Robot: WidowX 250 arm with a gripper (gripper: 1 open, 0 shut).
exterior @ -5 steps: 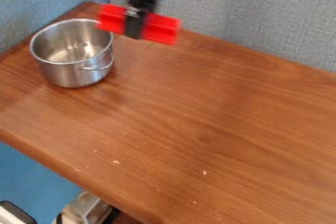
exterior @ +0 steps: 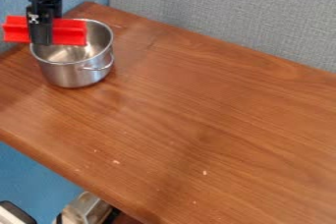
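Observation:
A red block (exterior: 69,31) is held by my black gripper (exterior: 41,29), which is shut on it at the upper left, over the steel pot (exterior: 82,69). The block hides part of the pot's rim and inside; whether it touches the pot I cannot tell.
The wooden table (exterior: 210,120) is bare to the right and front. Grey padded walls stand behind it. A metal fixture (exterior: 85,208) is at the lower left, below the table edge.
My gripper with the red block has moved left from right of the pot to over it, and most recently lower.

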